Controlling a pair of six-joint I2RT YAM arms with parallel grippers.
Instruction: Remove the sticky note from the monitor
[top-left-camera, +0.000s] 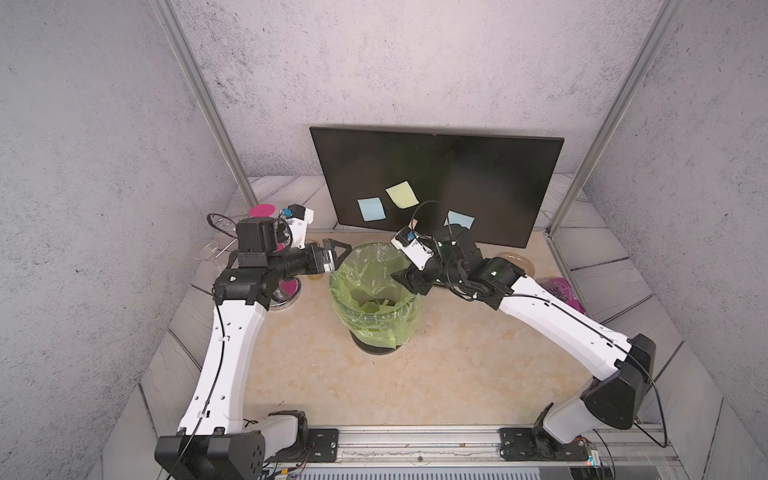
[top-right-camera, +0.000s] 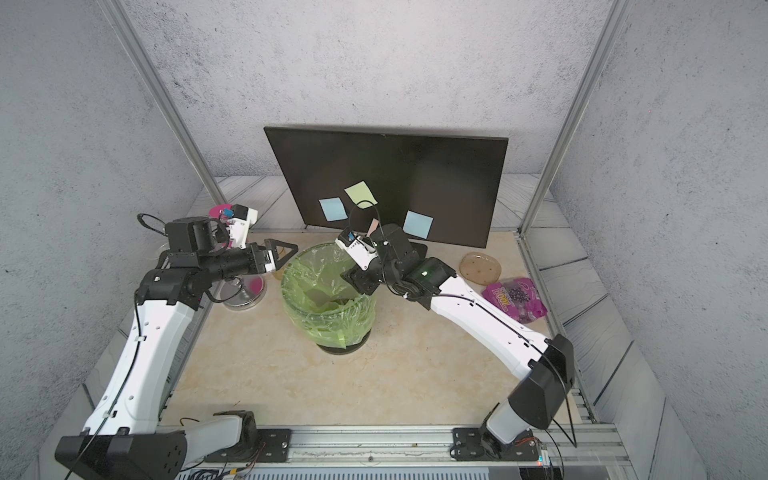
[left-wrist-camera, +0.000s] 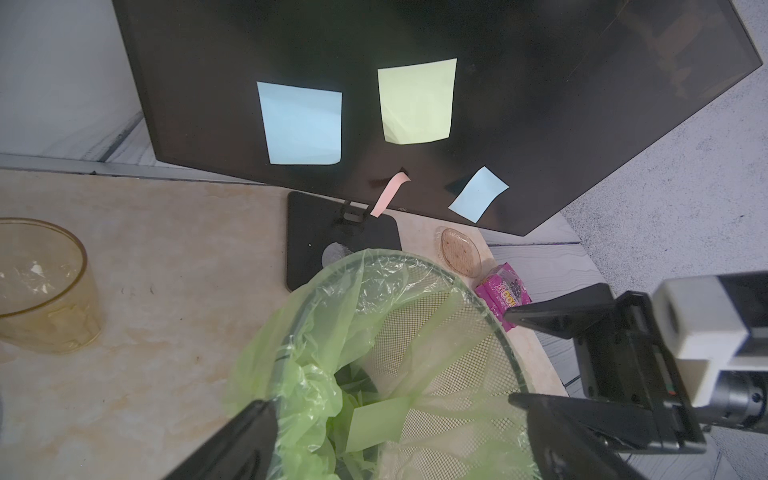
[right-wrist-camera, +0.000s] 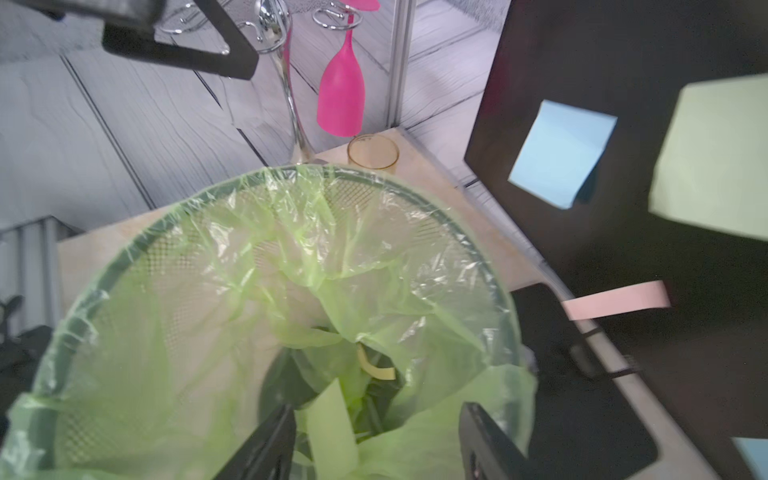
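Observation:
On the black monitor (top-left-camera: 480, 180) hang a blue note (left-wrist-camera: 301, 124), a yellow note (left-wrist-camera: 417, 101), a curled pink strip (left-wrist-camera: 390, 193) and a second blue note (left-wrist-camera: 478, 194) near the lower edge. My right gripper is over the right side of the lined bin (top-left-camera: 376, 320), its fingers spread and empty. Below them, a yellow-green note (right-wrist-camera: 332, 432) lies inside the green liner, partly hidden by its folds. My left gripper (top-left-camera: 342, 254) stays open at the bin's left rim, holding nothing.
An amber glass (left-wrist-camera: 48, 288) stands left of the bin, and a stand with pink wine glasses (right-wrist-camera: 342, 92) is near it. To the right are a clear dish (top-right-camera: 480, 268) and a purple packet (top-right-camera: 516, 300). The front table is clear.

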